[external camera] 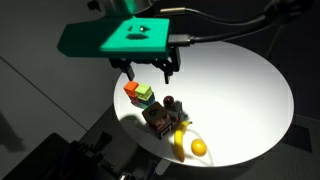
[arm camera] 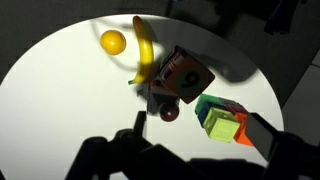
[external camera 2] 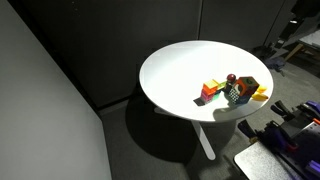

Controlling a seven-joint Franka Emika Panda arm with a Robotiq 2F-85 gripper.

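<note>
My gripper (external camera: 148, 78) hangs open above the white round table, with nothing between its fingers. In the wrist view, the gripper has its fingers well apart. A cluster of coloured blocks, with a lime green block (arm camera: 222, 127), an orange block (external camera: 131, 88) and a dark green one (arm camera: 207, 104), lies below toward the right finger. Beside it stands a dark box with orange-red faces (arm camera: 187, 75). A dark red ball (arm camera: 169, 110) sits on or against a small dark object. Farther out lie a yellow banana (arm camera: 144, 45) and an orange fruit (arm camera: 113, 42).
The white table (external camera 2: 175, 70) is bare over much of its surface, away from the crowded group near one edge. Block cluster, box and ball stand close together. Dark floor (external camera 2: 110, 130) surrounds the table.
</note>
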